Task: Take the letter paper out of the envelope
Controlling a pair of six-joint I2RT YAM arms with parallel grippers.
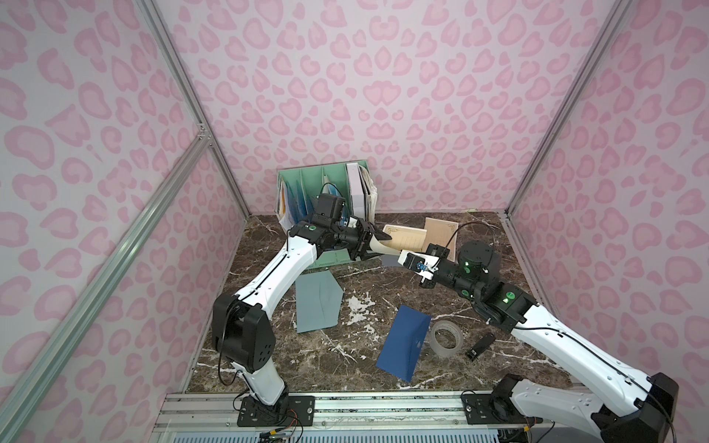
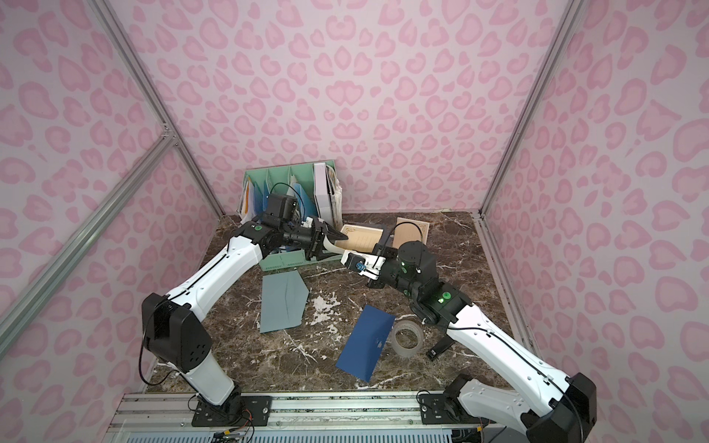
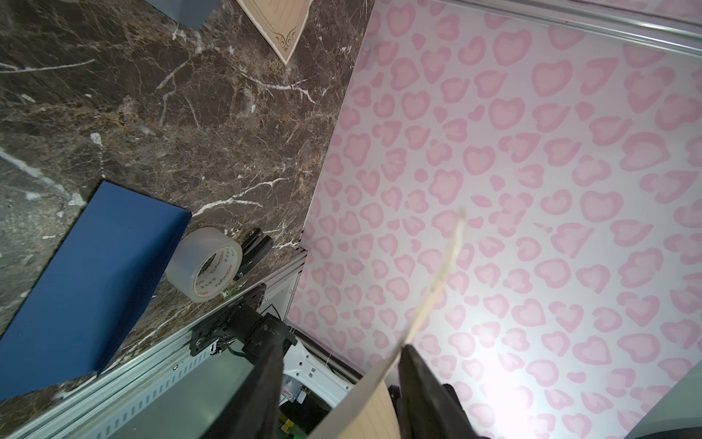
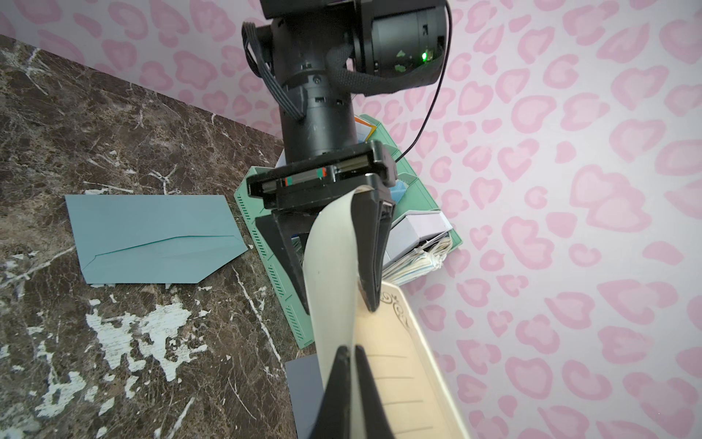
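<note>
Cream letter paper with ornate border and lines hangs in the air between my grippers. My right gripper is shut on it. My left gripper is around the paper's curled other end, fingers part open on either side; whether they touch it is unclear. A grey-blue envelope lies flat at left, a navy envelope at front centre, another cream piece at back right.
A green file organiser full of folders stands at the back left. A tape roll and a black object lie at front right. The middle of the table is mostly clear.
</note>
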